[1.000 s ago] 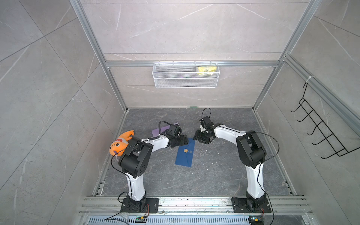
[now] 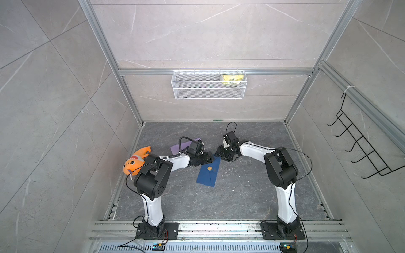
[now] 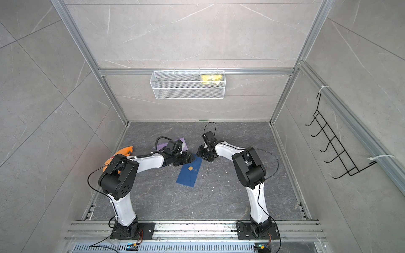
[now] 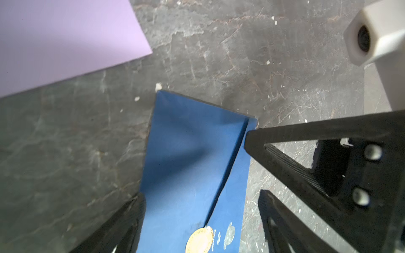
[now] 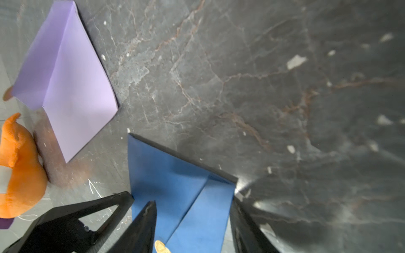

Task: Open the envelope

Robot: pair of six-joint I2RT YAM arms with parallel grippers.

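A blue envelope [image 2: 206,178] with a round gold seal [image 3: 190,168] lies flat on the grey floor between my arms, its flap seam visible in both wrist views. My left gripper is over its left upper part, fingers apart on either side of the blue surface, with nothing seen held. My right gripper is at the envelope's upper right end, fingers spread over it, one near the right edge; whether either touches it is unclear.
A purple folded paper [image 5: 80,109] lies behind and left of the envelope. An orange plush toy [image 2: 135,163] sits at the far left. A wire basket [image 2: 209,84] hangs on the back wall, black hooks [image 2: 365,151] on the right. The floor in front is clear.
Both grippers have shifted slightly around the envelope's upper end, the right one a little leftward. The envelope has moved very slightly.
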